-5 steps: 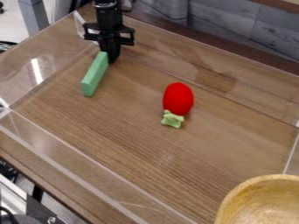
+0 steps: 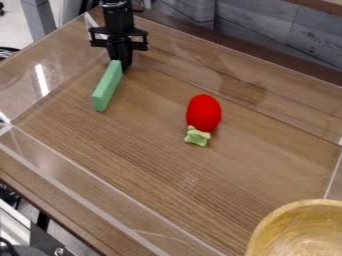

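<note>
My gripper [image 2: 118,56] is a small dark shape at the upper left of the camera view, shut, its tip just above the far end of a long green block [image 2: 107,87] lying on the wooden table [image 2: 160,180]. Whether the fingertips touch the block is too small to tell.
A red oval object [image 2: 205,112] lies right of centre, with a small light green piece [image 2: 198,135] just below it. A tan bowl [image 2: 297,232] is at the bottom right corner. The lower middle and right of the table are otherwise clear.
My gripper and arm have moved slightly left and up in the view. The green block has shifted very slightly the same way, if at all.
</note>
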